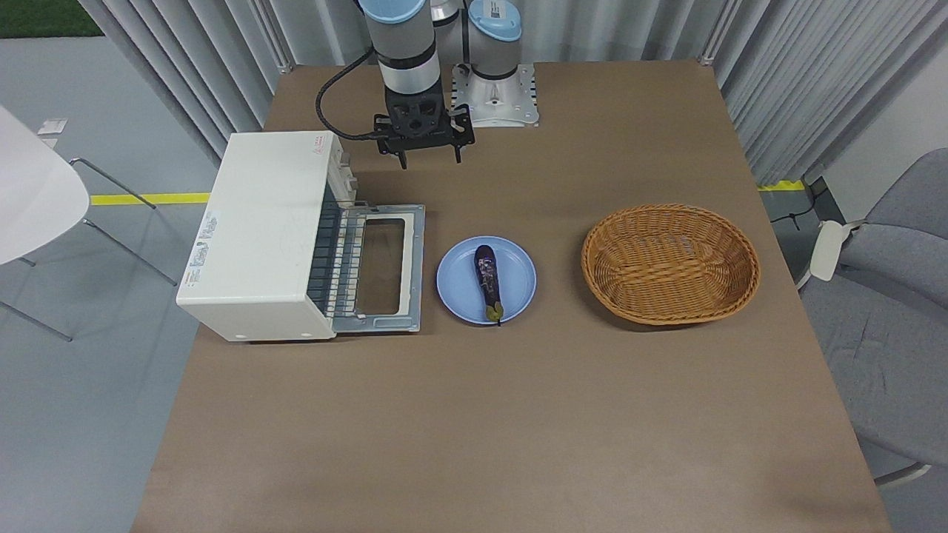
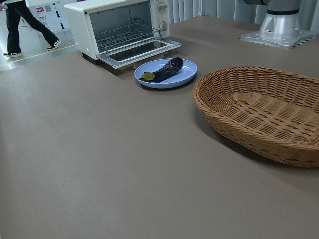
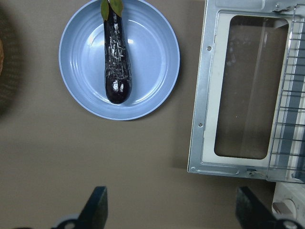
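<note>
My gripper [image 1: 432, 160] hangs over the table at the back, behind the plate and beside the toaster oven; in the wrist view its fingers [image 3: 95, 210] are spread wide with nothing between them. An eggplant [image 1: 486, 277] [image 2: 164, 69] [image 3: 116, 62] lies on a blue plate [image 1: 520, 266] [image 2: 182, 77] [image 3: 76, 67]. Left of the plate in the front view stands a white toaster oven [image 1: 249, 231] [image 2: 82, 15], its door [image 1: 413, 266] [image 3: 205, 95] folded down open, with a wire rack partly out.
A wicker basket [image 1: 671, 262] [image 2: 259, 139] sits right of the plate in the front view. The front half of the table [image 1: 515, 426] is clear. Chairs stand off both sides, and a person walks in the background of the left view.
</note>
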